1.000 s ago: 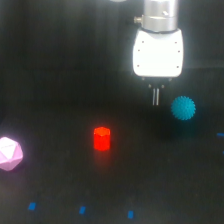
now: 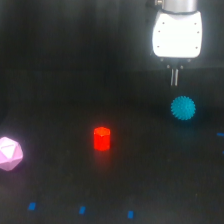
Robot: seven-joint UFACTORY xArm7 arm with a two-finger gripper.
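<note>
My gripper point(image 2: 174, 82) hangs from a white hand at the upper right, its two thin fingers pointing down with a narrow gap between them. Nothing shows in that gap, but the fingers are too small to tell open from shut. Just below the fingertips in the picture is a blue round piece with a toothed edge point(image 2: 182, 108); a strip of dark surface separates them. A red block point(image 2: 102, 139) stands left of the middle. At the left edge, a pink faceted piece point(image 2: 9, 153) is partly cut off by the frame.
Small flat blue marks point(image 2: 82, 210) lie along the front of the dark table point(image 2: 150, 165), with another mark at the right edge. Between the red block and the blue toothed piece the surface is bare.
My gripper has shifted to the right and up in the picture, now over the blue toothed piece's column. The red, blue and pink pieces have stayed in place.
</note>
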